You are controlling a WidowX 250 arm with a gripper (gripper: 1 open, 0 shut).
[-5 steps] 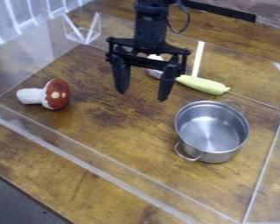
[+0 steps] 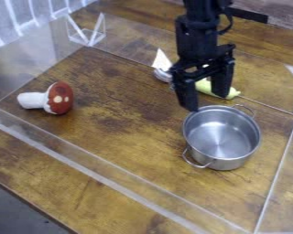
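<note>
My black gripper (image 2: pixel 204 84) hangs open at the upper right of the camera view, turned so one finger is nearer the viewer, just above and behind a steel pot (image 2: pixel 222 137) with wire handles. A pale yellow-green corn-like object (image 2: pixel 227 91) lies behind the gripper, partly hidden by it. At the left lies a red-brown and white toy (image 2: pixel 58 97), resembling a mushroom.
A small white and silver object (image 2: pixel 163 66) lies behind the gripper, partly hidden. Clear low walls surround the wooden table (image 2: pixel 100 155), whose middle and front are mostly bare.
The gripper has moved right and rotated about the vertical, from spanning sideways to pointing more front to back. It now covers more of the yellow-green object. The other objects have not moved.
</note>
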